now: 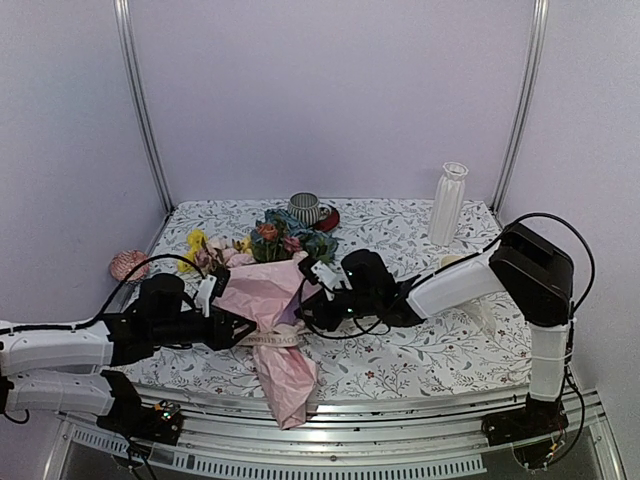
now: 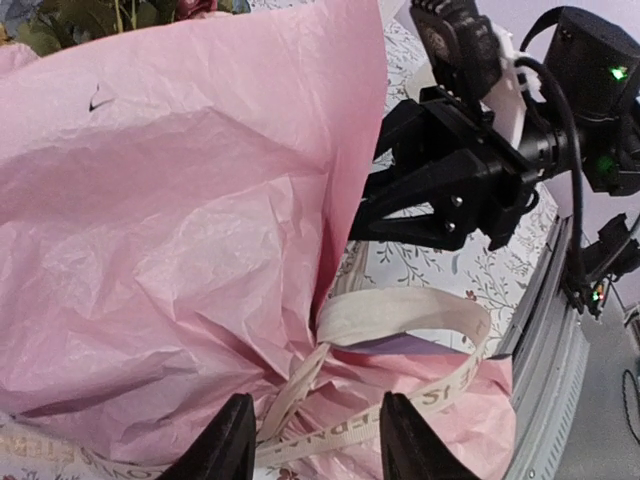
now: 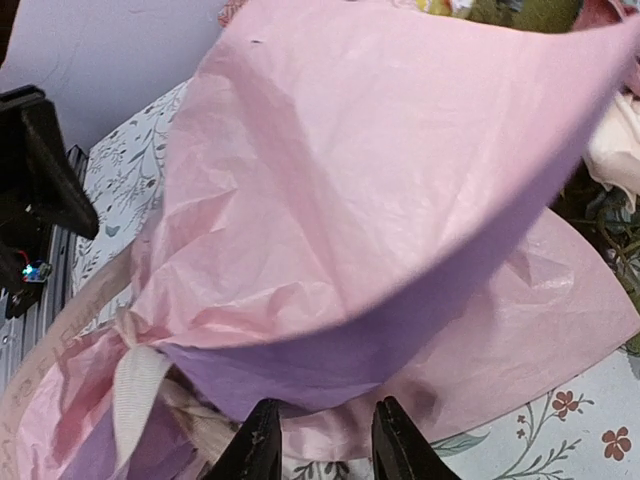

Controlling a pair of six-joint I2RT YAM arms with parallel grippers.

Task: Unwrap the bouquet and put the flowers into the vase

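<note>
The bouquet lies on the table, its pink paper wrap tied with a pale ribbon. Flowers in yellow, pink, orange and blue-green stick out at its far end. My left gripper is open at the wrap's left side, with the ribbon and paper in view beyond its fingers. On the other side my right gripper is also partly open, close to the wrap's purple inner edge; whether it touches the paper I cannot tell. A white ribbed vase stands upright at the back right.
A striped cup on a red saucer stands behind the flowers. At the far left is a reddish round object. My right forearm partly covers a cream cup. Bare table shows between flowers and vase.
</note>
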